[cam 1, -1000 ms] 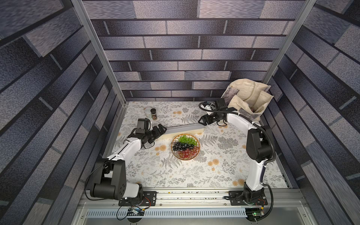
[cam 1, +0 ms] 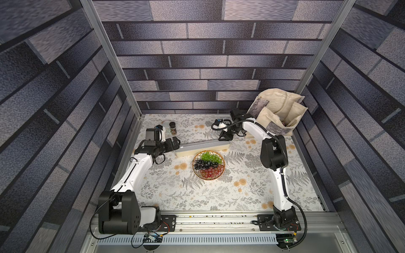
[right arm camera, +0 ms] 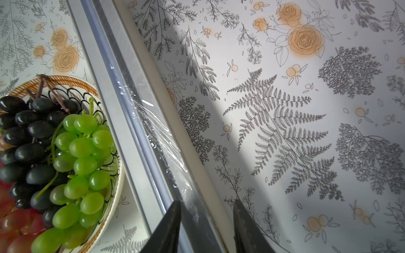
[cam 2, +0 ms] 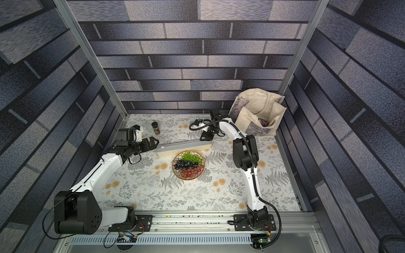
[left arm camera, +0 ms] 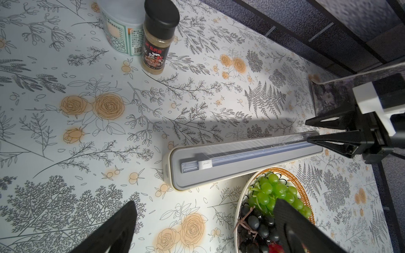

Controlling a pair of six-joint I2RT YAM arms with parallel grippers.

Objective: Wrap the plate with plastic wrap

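The long plastic wrap box (left arm camera: 244, 158) lies on the table behind the plate, with clear film (right arm camera: 162, 139) over its grey top and a small white slider (left arm camera: 205, 164) near its left end. The round plate (cam 1: 222, 169), with an orange patterned rim, holds green, black and red grapes. My left gripper is open and empty, just left of the box. At the box's right end, my right gripper has its fingers apart over the film-covered back edge. Whether its fingertips touch the film, I cannot tell.
A spice jar (left arm camera: 155, 46) and a white tub (left arm camera: 123, 27) stand at the back left. A beige cloth bag (cam 1: 278, 111) sits at the back right. Free tabletop lies in front of the plate and on both sides.
My left gripper has drawn back leftward from the box's left end. The right gripper has shifted slightly left over the box's right end and turned. Box and plate have stayed put.
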